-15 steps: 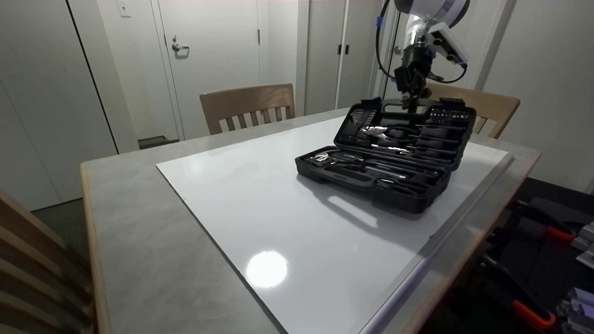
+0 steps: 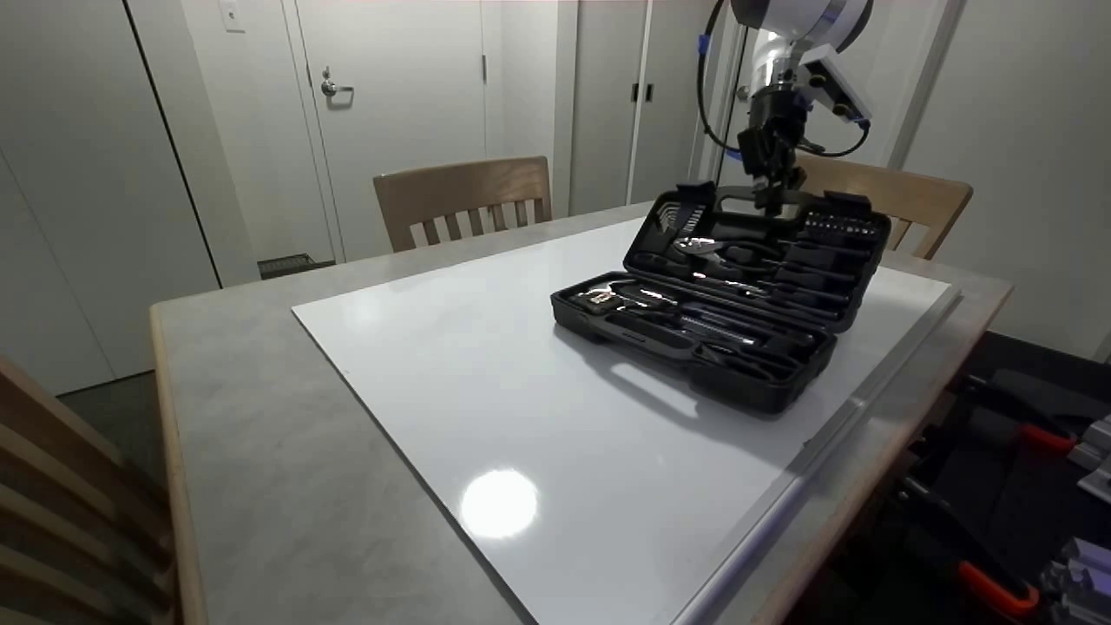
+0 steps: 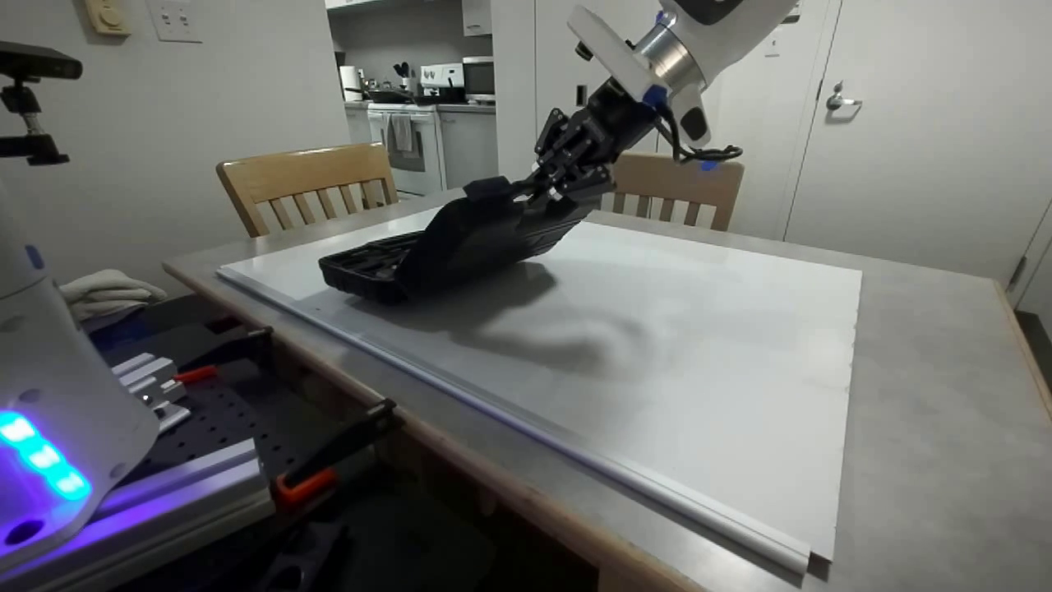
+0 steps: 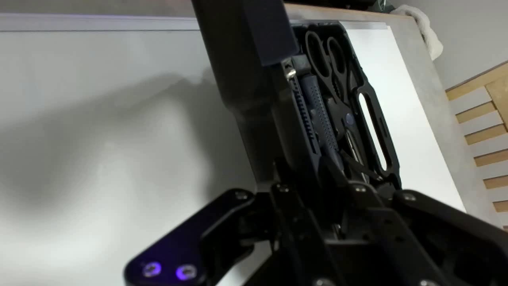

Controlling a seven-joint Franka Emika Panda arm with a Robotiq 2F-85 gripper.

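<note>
A black tool case (image 2: pixel 693 352) stands opened out on the white board, tools seated in both halves. Its raised half (image 3: pixel 473 247) leans back toward the arm, and its other half (image 3: pixel 360 268) reaches away from it. My gripper (image 2: pixel 768 200) is shut on the handle at the top edge of the raised half. In the wrist view, the fingers are dark against the black case and their grip is partly hidden. Scissors (image 4: pixel 333 71) lie in the lower half, beside that half's handle (image 4: pixel 381 128). A shadow shows below the handle edge; whether all the underside touches the board cannot be told.
The white board (image 2: pixel 448 385) is clear to the left and front of the case. A rail (image 3: pixel 552 439) runs along one board edge. Wooden chairs (image 2: pixel 463 198) stand around the table, and clamps (image 3: pixel 306 483) sit by the robot base.
The case's lower half has tipped slightly, its near right corner now lower in exterior view 1. The arm has shifted a little left. My gripper keeps its place at the raised half's handle.
</note>
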